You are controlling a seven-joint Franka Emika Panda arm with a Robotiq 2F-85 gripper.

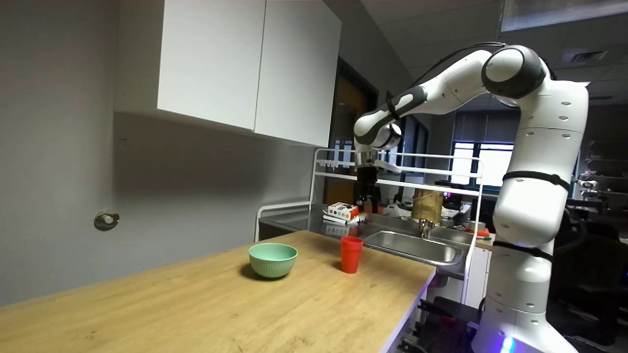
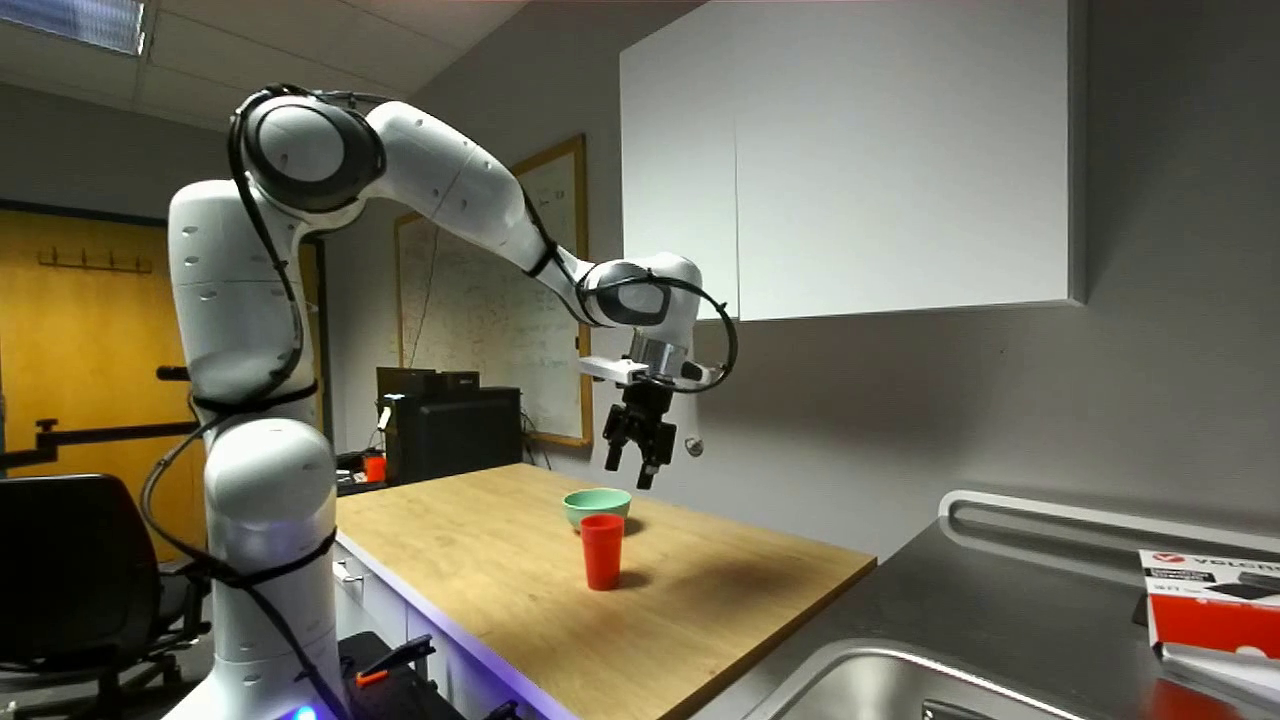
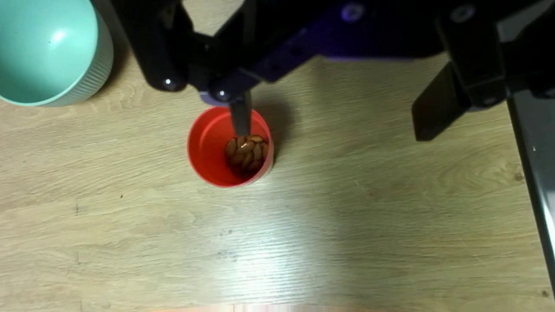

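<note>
A red cup (image 1: 351, 255) stands upright on the wooden counter; in the wrist view several almonds (image 3: 248, 154) lie at the bottom of the cup (image 3: 204, 151). To its left in that view is a mint-green bowl (image 3: 83, 83); the part of its inside that shows is empty. Exterior view 2 has the bowl (image 2: 596, 500) just behind the cup (image 2: 602, 554). My black gripper (image 2: 630, 473) hangs well above the counter, pointing down. Its fingers are open, the fingers wide apart with nothing between them. From the wrist, one fingertip (image 3: 240, 117) overlaps the cup's rim in the picture; the other finger (image 3: 442, 104) is over bare wood.
A metal sink (image 1: 412, 246) and dark worktop adjoin the wooden counter (image 1: 194, 300), with a white rack (image 1: 397, 184) around them. A red and white box (image 1: 343, 211) lies on the worktop. White cabinets (image 1: 218, 64) hang overhead. Much of the wooden counter is free.
</note>
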